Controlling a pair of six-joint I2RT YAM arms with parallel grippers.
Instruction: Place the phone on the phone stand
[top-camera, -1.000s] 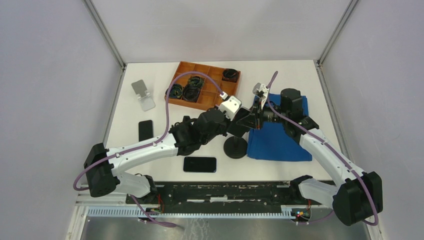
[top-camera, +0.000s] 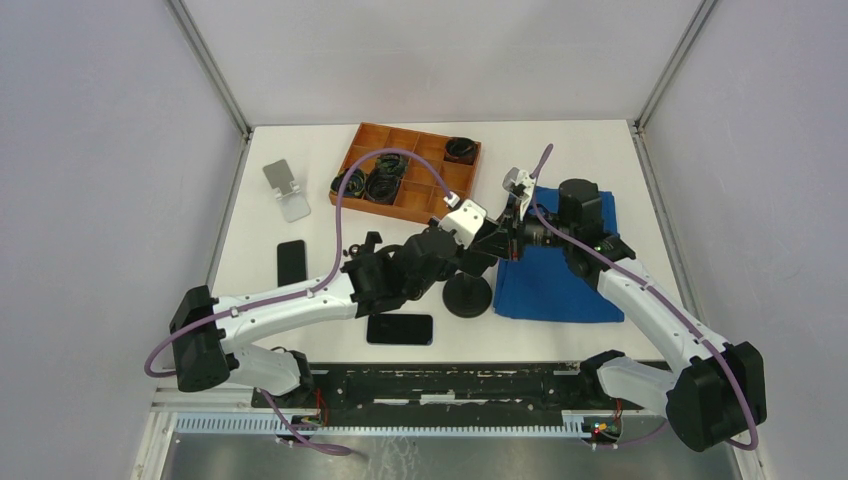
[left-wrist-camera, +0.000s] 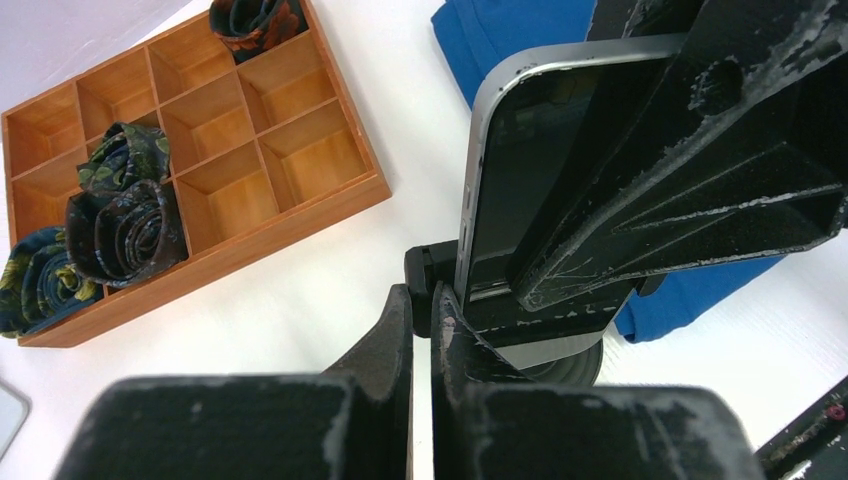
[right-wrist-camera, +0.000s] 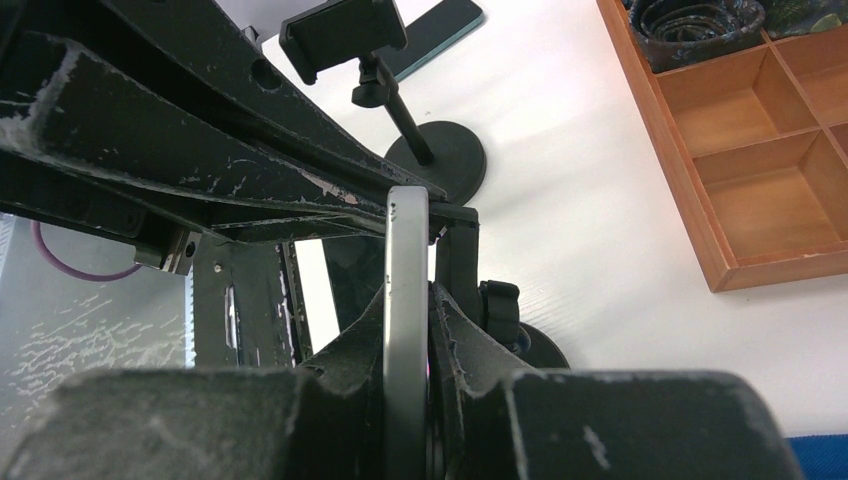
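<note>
A black phone stand with round base (top-camera: 467, 297) stands at the centre front, under both grippers. My right gripper is shut on a dark phone with a silver edge, upright between its fingers; in the left wrist view this phone (left-wrist-camera: 520, 160) is at the stand's holder, partly covered by the right gripper. My left gripper is shut on the black holder (left-wrist-camera: 418, 275) of the stand, just beside the phone's edge. Whether the phone rests in the holder is hard to tell.
A wooden compartment box (top-camera: 420, 150) with rolled fabrics is at the back, a blue cloth (top-camera: 560, 295) at right. Loose phones (top-camera: 399, 329) lie left and front; a silver folding stand (top-camera: 290, 195) sits at back left. A second black stand (right-wrist-camera: 450, 150) shows in the right wrist view.
Both grippers have barely moved; the stand's base has shifted slightly left in the top view, and the left gripper slightly right and down.
</note>
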